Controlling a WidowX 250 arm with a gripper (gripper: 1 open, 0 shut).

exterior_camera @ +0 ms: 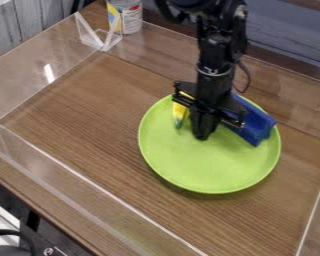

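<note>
A green plate [203, 165] lies on the wooden table. The black gripper [203, 118] is low over the upper part of the plate, hiding much of a yellow banana [179, 112] there. A blue block [256, 128] lies on the plate's right side, just right of the gripper. The fingertips are dark and overlapping in this view; nothing clearly shows held between them.
A can [124, 14] and a clear plastic piece [99, 32] stand or lie at the back left. The table [83, 140] is bare to the left of the plate. A wall runs along the back.
</note>
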